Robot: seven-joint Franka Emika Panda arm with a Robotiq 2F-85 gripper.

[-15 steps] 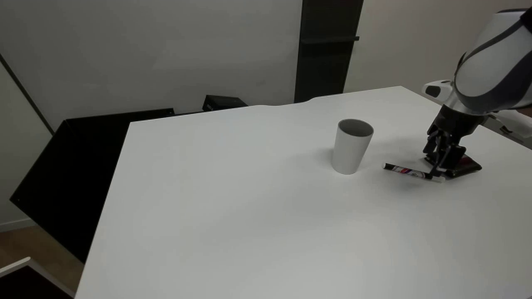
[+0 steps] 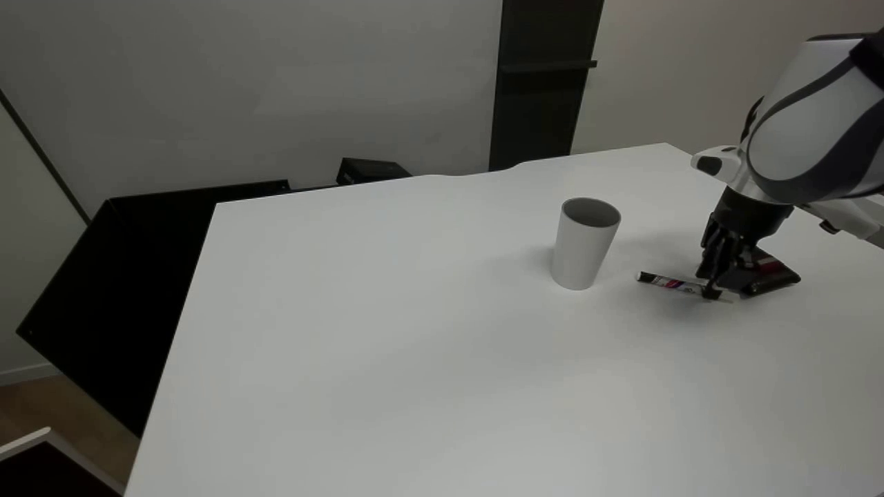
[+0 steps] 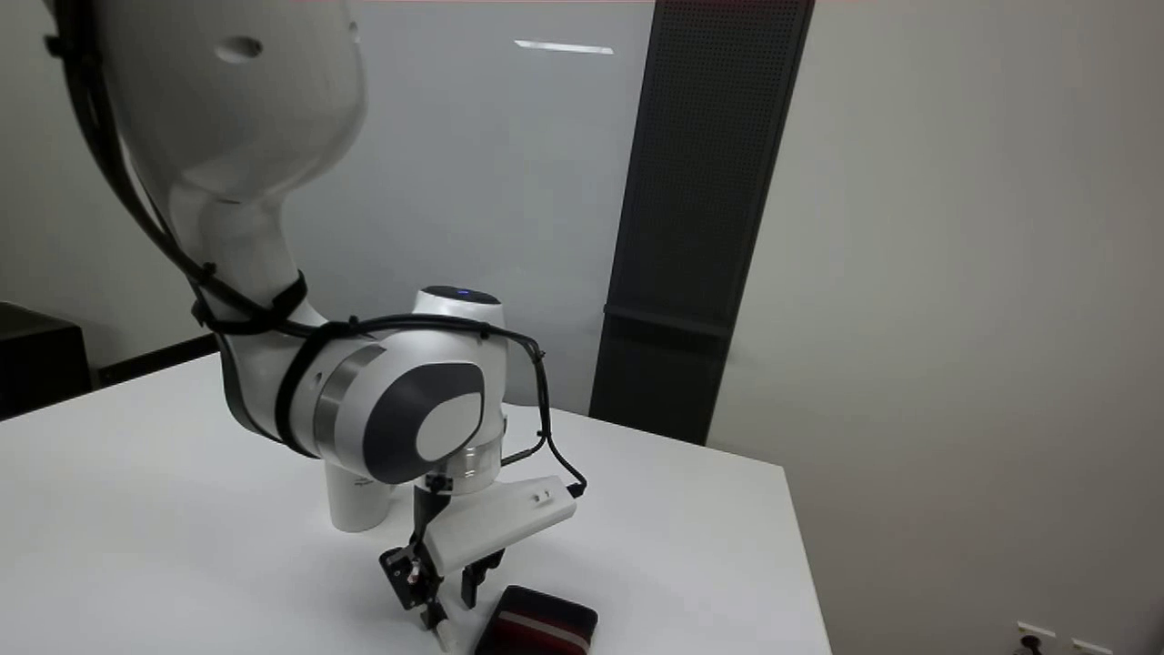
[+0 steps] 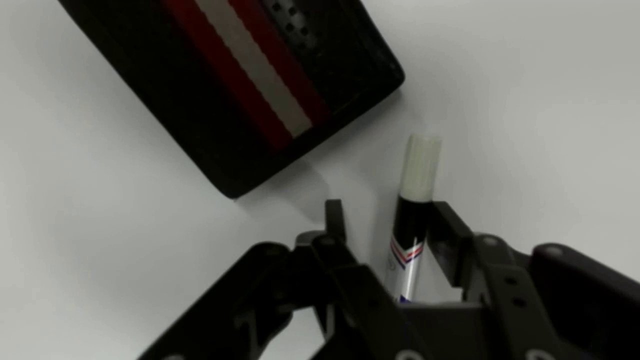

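A marker (image 2: 673,284) with a white barrel and black bands lies on the white table. My gripper (image 2: 714,286) is low over its right end. Seen from the wrist, the pale end of the marker (image 4: 420,168) points away from the gripper, whose fingers stand part open around the dark band. The right finger (image 4: 448,240) is close against the marker, contact unclear; a gap separates the left finger (image 4: 334,221) from it. A light grey cup (image 2: 581,248) stands upright left of the marker.
Close beside the gripper lies a black case with red and pale stripes (image 4: 240,90), also visible in the second exterior view as a dark case (image 3: 540,622). The table (image 2: 356,331) is bare across its left and front.
My gripper has come lower and slightly left in the first exterior view, along the marker. More of the striped case now shows behind it. Marker and cup look about where they were.
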